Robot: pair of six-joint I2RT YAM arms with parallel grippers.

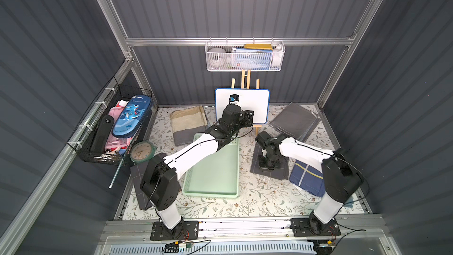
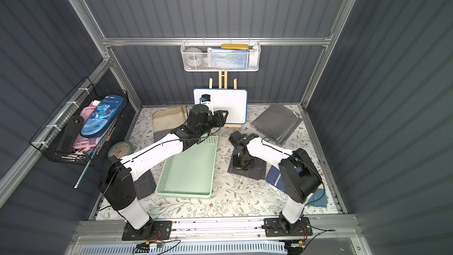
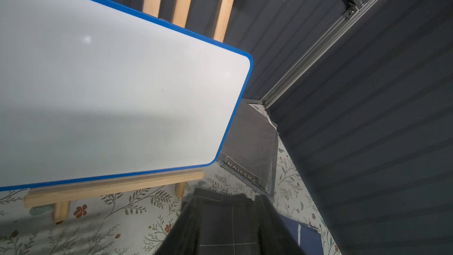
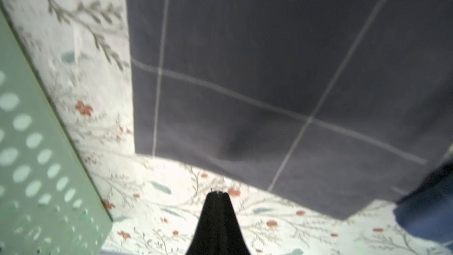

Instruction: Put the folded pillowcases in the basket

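A folded dark grey pillowcase with thin white grid lines (image 4: 264, 42) lies right of the green basket (image 1: 210, 189). My right gripper is shut, nothing between its fingers, low over the pillowcase's near edge. My left gripper is raised in front of the whiteboard, above the basket's back; its blurred fingers stand apart with nothing visible between them.
The whiteboard (image 3: 113, 80) stands on an easel at the back. Other folded fabrics lie around: beige (image 1: 186, 118), grey (image 1: 292, 118), blue (image 1: 302, 179), and dark cloth at left. A wire basket (image 1: 99, 146) hangs on the left wall.
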